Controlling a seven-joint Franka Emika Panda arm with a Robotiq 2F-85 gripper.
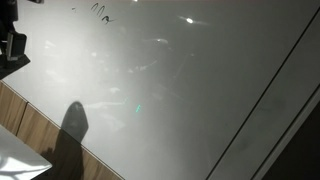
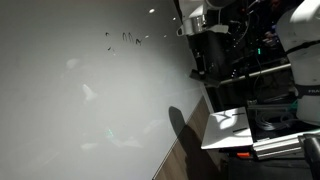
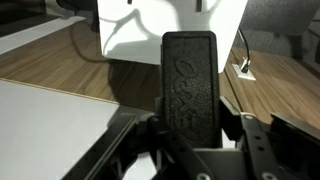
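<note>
A dark block that looks like a whiteboard eraser, with raised lettering on its face, fills the middle of the wrist view. My gripper is shut on it, with a finger on either side. In exterior view 2 the gripper is a dark shape hanging toward the board's right edge. Only part of the arm's end shows at the left edge of exterior view 1. The whiteboard carries a short black scribble near the top; that scribble also shows in exterior view 2.
A wood-grain strip borders the whiteboard. Beyond it lies a white surface, with a cable beside it in the wrist view. Dark equipment and cables crowd the right of exterior view 2. Most of the board is bare.
</note>
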